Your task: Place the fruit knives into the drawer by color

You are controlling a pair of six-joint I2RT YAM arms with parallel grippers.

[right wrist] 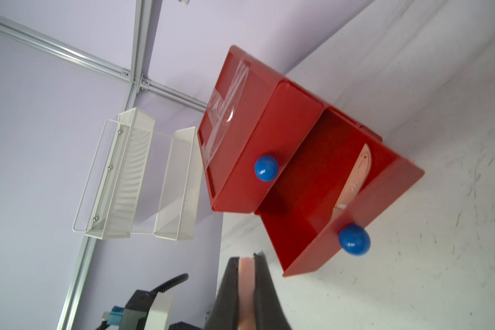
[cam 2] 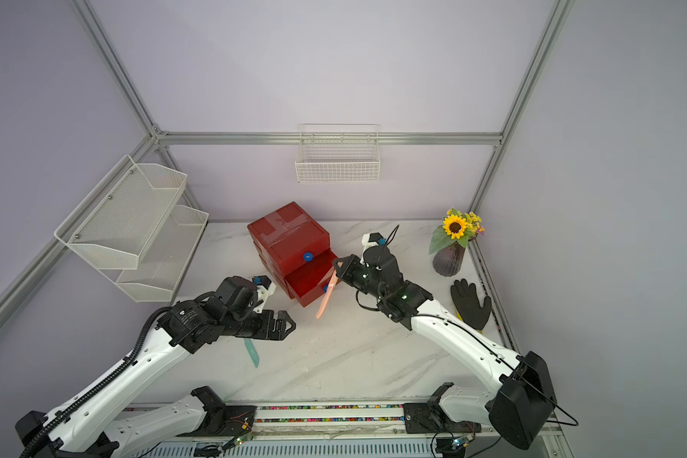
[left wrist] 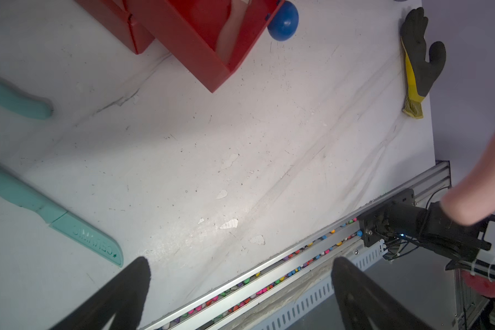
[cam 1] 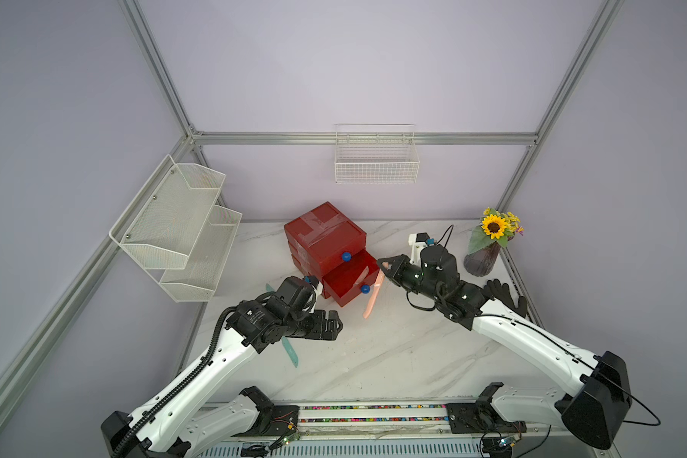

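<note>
My right gripper (cam 1: 383, 265) is shut on a pink knife (cam 1: 373, 294), raised beside the open middle drawer (cam 2: 305, 287) of the red box (cam 1: 318, 238); in the right wrist view the pink knife (right wrist: 247, 291) is between its fingers. Another pink knife (right wrist: 351, 181) lies inside that drawer. My left gripper stands open over the table, left of the right one, its fingers empty. Below it, two teal knives (left wrist: 77, 233) (left wrist: 17, 100) lie on the marble table.
A flower vase (cam 1: 481, 259) stands at the back right, with a black-yellow glove (cam 2: 471, 303) near the right edge. White wire baskets (cam 1: 179, 229) hang on the left and back walls. The front middle of the table is clear.
</note>
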